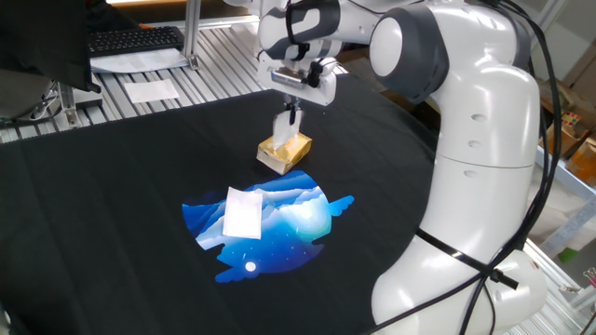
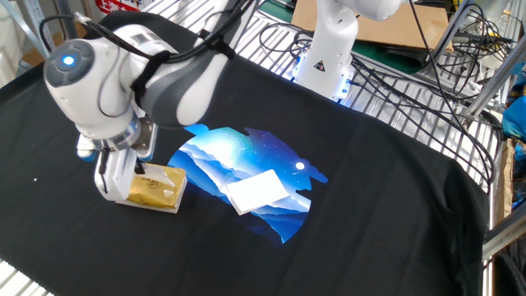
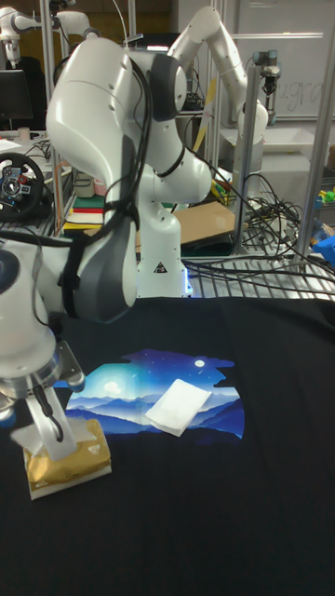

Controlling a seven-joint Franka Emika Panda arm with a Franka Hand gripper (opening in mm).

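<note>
A gold-and-white tissue pack [image 1: 294, 154] lies on the black cloth, with a white tissue [image 1: 281, 132] standing up out of its top. Above the pack, my gripper [image 1: 292, 115] points down, its dark fingers drawn together on the upper part of the tissue. From the opposite side, the pack [image 2: 158, 187] shows its gold top, and the tissue [image 2: 120, 174] hangs in front of part of the fingers. In the third view the tissue [image 3: 58, 437] still reaches down to the pack [image 3: 85, 459].
A flat white sheet [image 1: 243, 214] rests on the blue landscape picture [image 1: 303, 223], beside the pack. Open black cloth [image 1: 102, 223] surrounds them. A keyboard [image 1: 135, 41] and another paper [image 1: 151, 90] are on the slatted surface beyond the cloth.
</note>
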